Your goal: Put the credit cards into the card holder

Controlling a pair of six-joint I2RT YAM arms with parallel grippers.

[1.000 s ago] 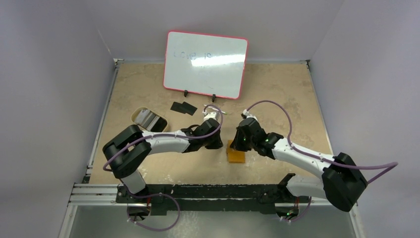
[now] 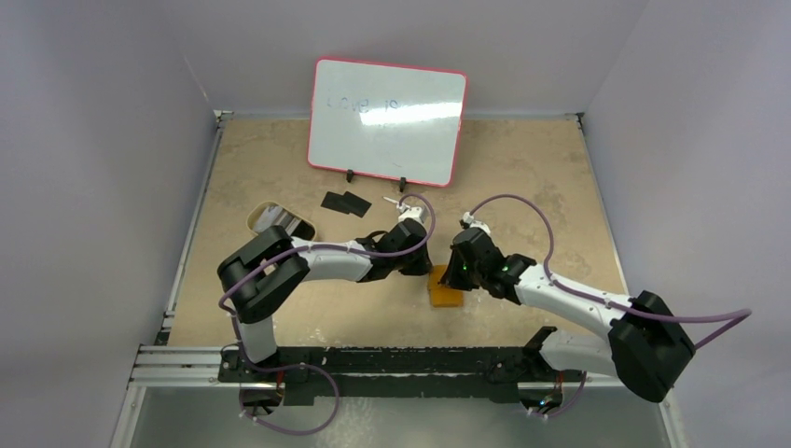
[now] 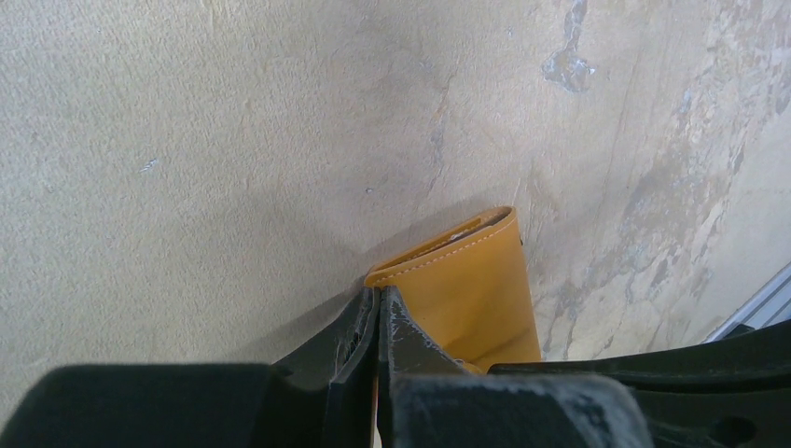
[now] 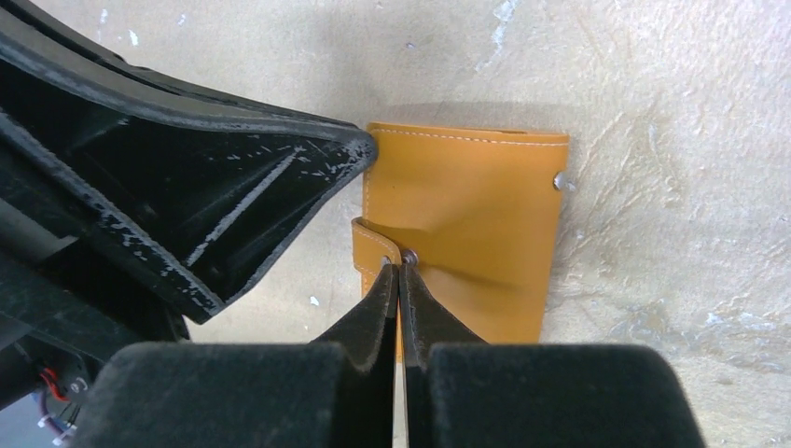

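Note:
The orange leather card holder [image 2: 447,298] lies on the table between both arms. Its narrow opening faces up in the left wrist view. My left gripper is shut, its tips against the corner of the holder beside that opening. My right gripper is also shut, and its tips touch the small strap with the snap on the holder's side. Whether either pinches thin leather is hard to tell. An oval container rests at the left, partly covered by the left arm.
Two flat black pieces [image 2: 346,203] lie on the table behind the left arm. A whiteboard [image 2: 387,121] stands at the back. Next to the left gripper is a white pen [image 2: 392,201]. The table's right side is clear.
My left gripper has moved right, up to the card holder, and its arm now hides more of the container. The right arm and the holder have shifted only slightly.

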